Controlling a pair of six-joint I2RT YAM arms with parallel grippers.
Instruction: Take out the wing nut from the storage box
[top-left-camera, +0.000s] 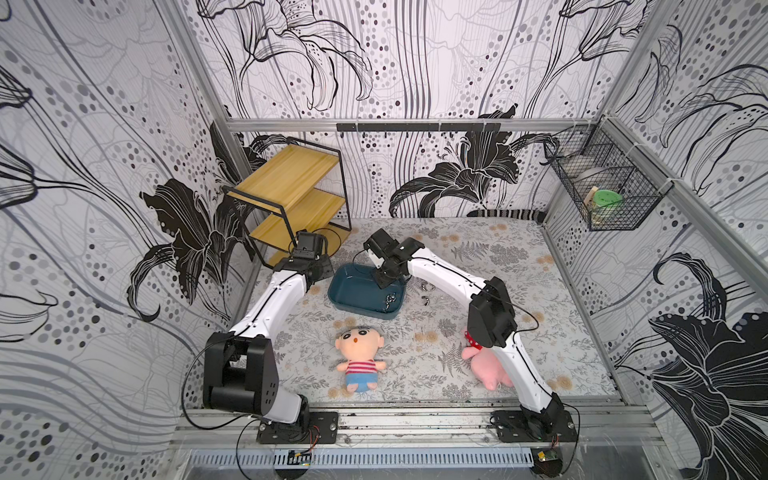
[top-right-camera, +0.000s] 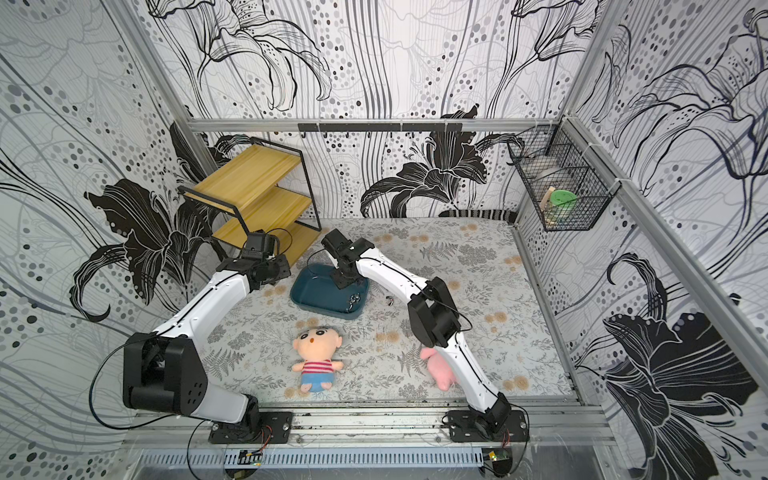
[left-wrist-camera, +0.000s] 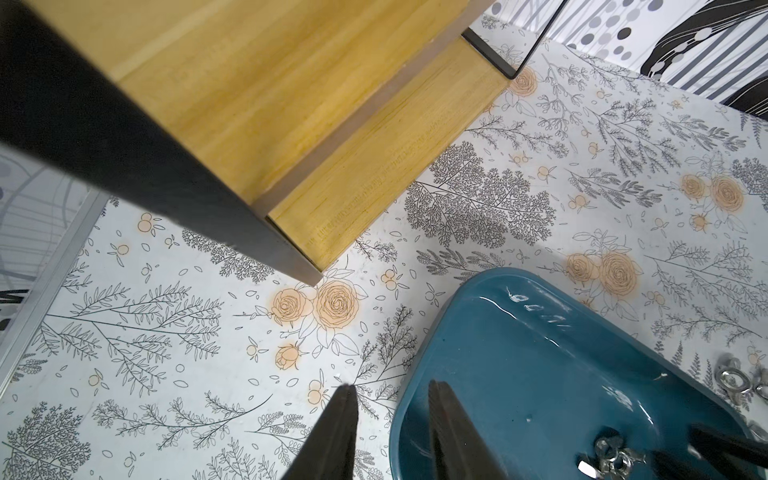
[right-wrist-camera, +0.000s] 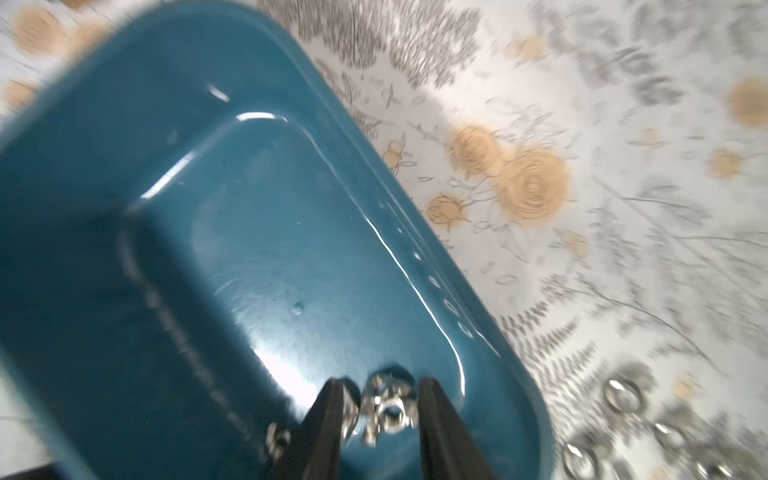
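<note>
The dark teal storage box (top-left-camera: 352, 288) sits on the patterned table, with several shiny wing nuts (right-wrist-camera: 392, 412) in its near-right part. More wing nuts (right-wrist-camera: 624, 396) lie on the table just outside its right side. My right gripper is over the box, above those inside, its fingers apart; whether anything small is between them is unclear in the blurred wrist view. My left gripper stands open above the box's left edge, beside the shelf, with nothing between its fingers.
A wooden shelf rack (top-left-camera: 284, 172) stands at back left. A boy plush (top-left-camera: 360, 360) lies in front of the box, a pink plush (top-left-camera: 488, 368) at front right. A wire basket (top-left-camera: 608, 176) hangs on the right. The back right table is clear.
</note>
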